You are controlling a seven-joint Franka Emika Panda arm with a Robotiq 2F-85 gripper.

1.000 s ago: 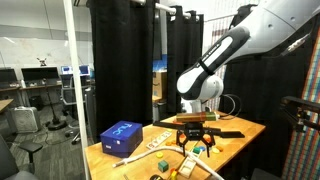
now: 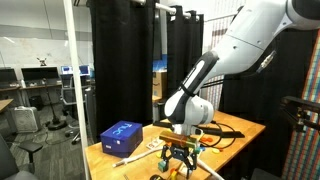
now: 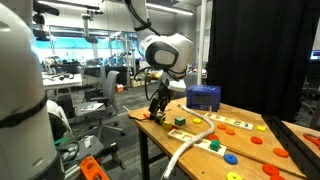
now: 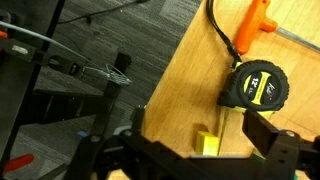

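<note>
My gripper is open, its two dark fingers wide apart at the bottom of the wrist view with nothing held between them. A black and yellow tape measure point(image 4: 256, 88) lies on the wooden table ahead of the right finger. Within the gap between the fingers, a small yellow block point(image 4: 207, 143) shows near the table edge. Beyond the tape measure lies an orange-handled screwdriver point(image 4: 255, 25). In exterior view 2 the gripper point(image 3: 158, 108) hangs low over the table's near left corner.
A blue box point(image 3: 203, 97) stands at the back of the table. Several coloured discs and blocks, including a green block point(image 3: 180, 121), are spread about, and a white curved tube point(image 3: 190, 140) crosses the front. Left of the table edge point(image 4: 150, 105) lies open floor.
In exterior view 1 the arm and gripper have moved left and somewhat lower, from above the right part of the table toward the front objects. The table objects show no clear movement.
</note>
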